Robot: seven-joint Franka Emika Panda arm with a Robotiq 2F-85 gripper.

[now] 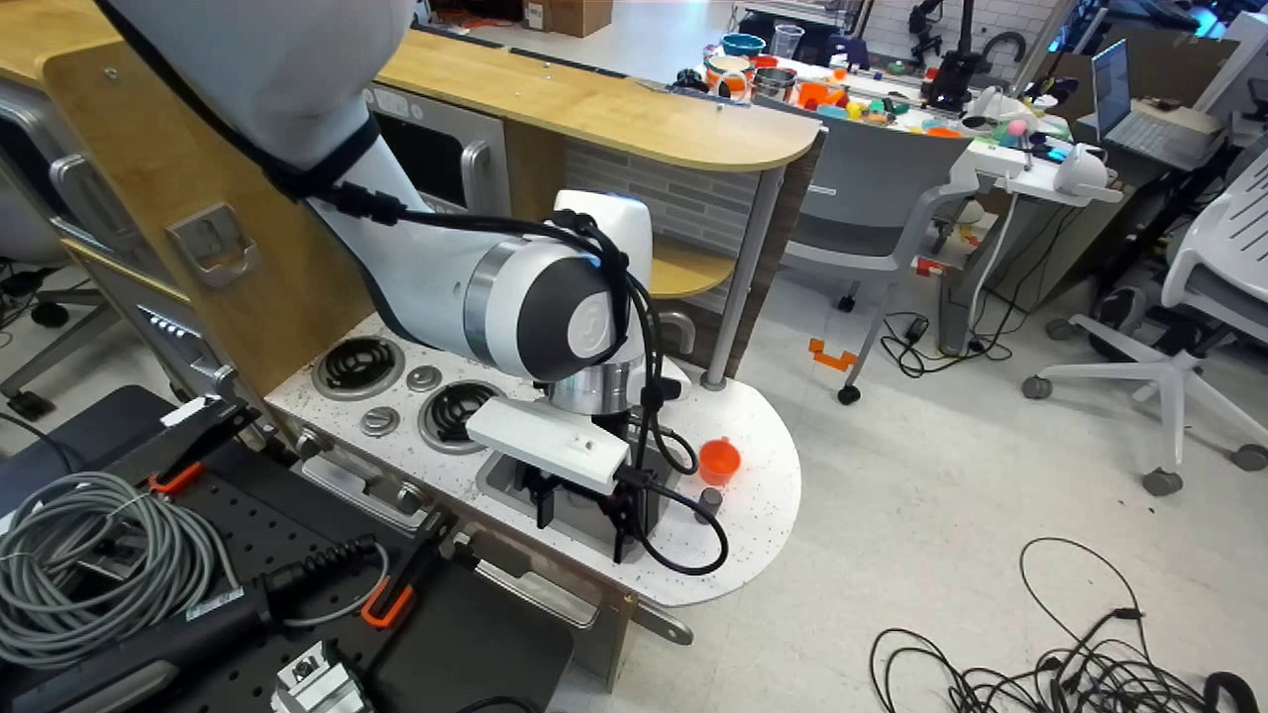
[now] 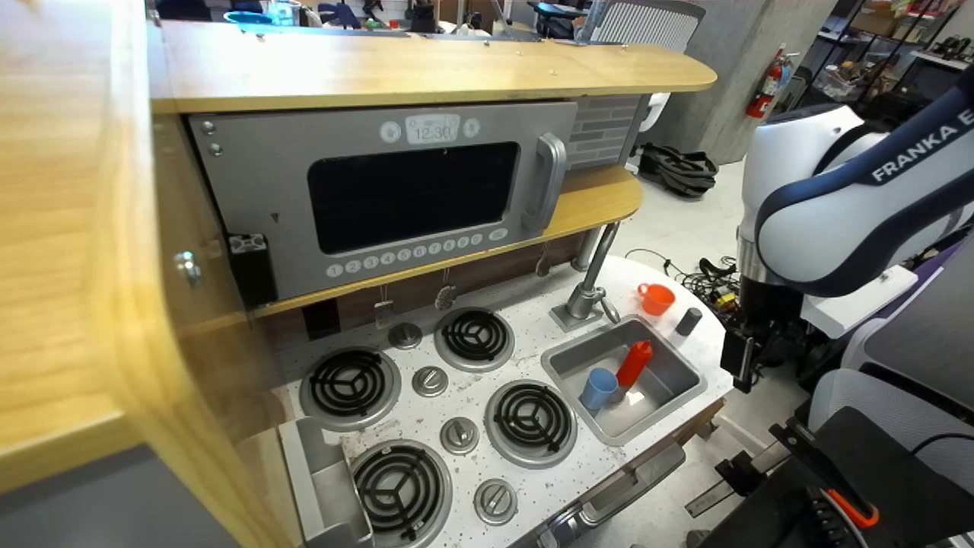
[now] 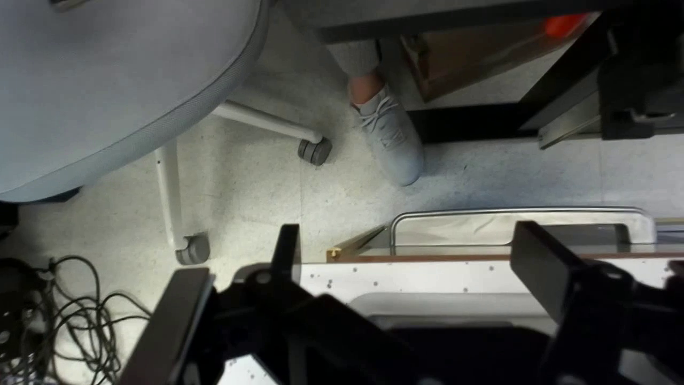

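Observation:
My gripper (image 1: 582,523) hangs above the counter by the sink (image 1: 493,479) in exterior view 1, its two black fingers apart and no object visible between them. In the wrist view the gripper shows its fingers spread above the front counter edge. Exterior view 2 has the gripper (image 2: 737,361) to the right of the sink (image 2: 695,387). Inside that basin are a blue cup (image 2: 598,390) and a red bottle (image 2: 634,364); my arm hides both in exterior view 1. An orange cup (image 2: 655,298) and a dark grey cylinder (image 2: 689,320) stand on the counter beyond.
A faucet (image 2: 581,301) rises behind the sink. Several burners (image 2: 475,338) lie to its left, below a microwave (image 2: 411,196) and wooden shelf. Close in front stands a black cart (image 1: 475,642) with tools. The rounded counter end (image 1: 761,523) has free room.

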